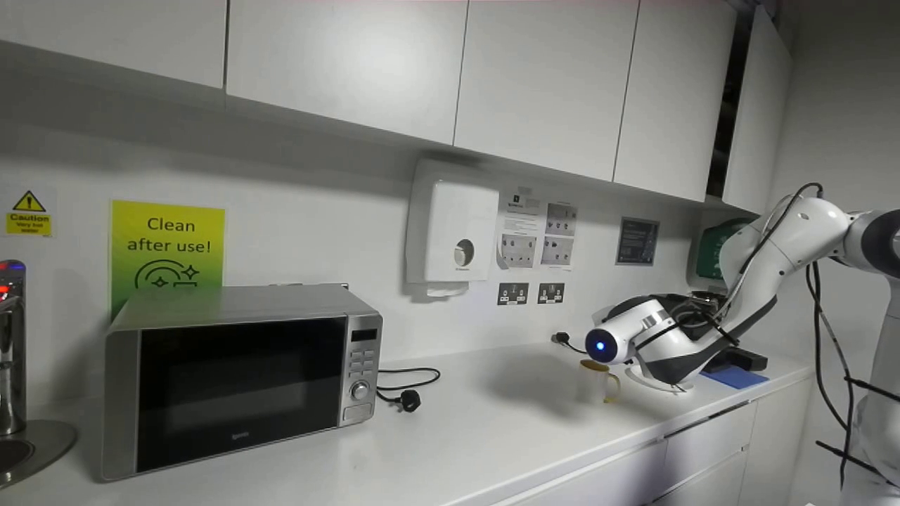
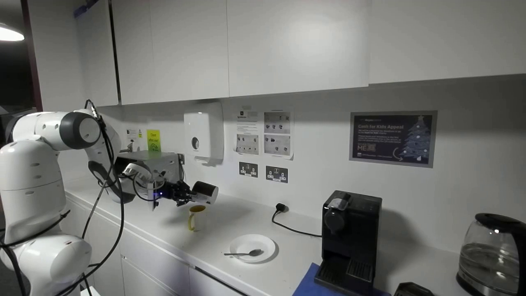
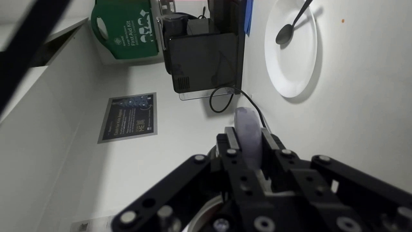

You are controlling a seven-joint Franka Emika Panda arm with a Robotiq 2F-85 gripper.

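In exterior view 2 my gripper [image 2: 192,196] is shut on a mug [image 2: 203,192], dark on one side and white on the other, held tilted on its side above the counter. The wrist view shows a pale, rounded part, apparently the mug's handle [image 3: 248,133], pinched between the gripper's [image 3: 251,141] two fingers. Part of a pale rim [image 3: 204,212] curves behind the finger linkage; the rest of this mug is hidden there. A yellow-and-white mug [image 2: 197,220] stands upright on the counter, just below the held one. Exterior view 1 hides the fingers behind the arm.
On the counter are a white plate [image 2: 239,242] with a spoon [image 2: 254,252], a black coffee machine [image 2: 351,237] and a glass kettle [image 2: 488,256]. A microwave [image 1: 245,371] stands at the far left. Between microwave and yellow mug the counter [image 1: 481,422] is clear except for a black cable and plug.
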